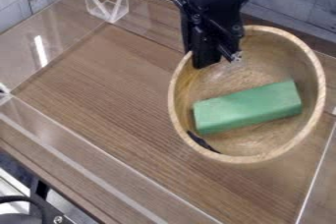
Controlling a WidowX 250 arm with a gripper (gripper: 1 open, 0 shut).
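Note:
A tan round bowl [273, 71] is raised at the right of the view, tilted, with a green rectangular block [247, 108] lying inside it and a small dark object at its lower left. The black robot gripper [207, 51] is at the bowl's upper left rim; its fingertips overlap the rim, and whether they are closed on it is hard to make out.
The wooden table [98, 120] is bare across the left and front. A clear plastic holder [105, 2] stands at the back left. A black cable [29, 204] lies at the lower left corner, off the tabletop.

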